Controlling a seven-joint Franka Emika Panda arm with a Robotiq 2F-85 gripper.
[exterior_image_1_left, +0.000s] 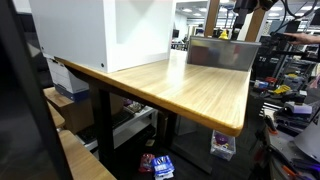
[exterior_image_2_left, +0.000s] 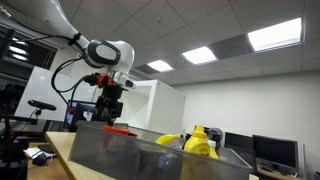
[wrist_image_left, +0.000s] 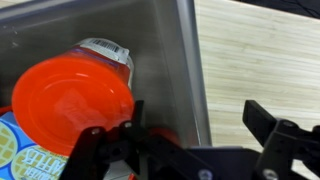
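Note:
In the wrist view my gripper stands open across the wall of a grey bin (wrist_image_left: 182, 60). One finger is over the bin's inside, at the edge of a round orange-red object (wrist_image_left: 72, 104). The other finger is outside, over the pale wooden table (wrist_image_left: 250, 65). The bin's wall, some of the table and a bit of something red show between them. Exterior view 2 has the gripper (exterior_image_2_left: 110, 108) pointing down above the bin (exterior_image_2_left: 140, 155), close over the red object (exterior_image_2_left: 119, 130) at its rim. Contact between finger and object cannot be told.
A clear container end with a printed label (wrist_image_left: 105, 48) and a blue-and-green patterned item (wrist_image_left: 22, 150) lie beside the red object. Yellow items (exterior_image_2_left: 198, 142) stick up farther along the bin. A large white box (exterior_image_1_left: 130, 30) stands on the table, whose near surface (exterior_image_1_left: 170, 85) is clear.

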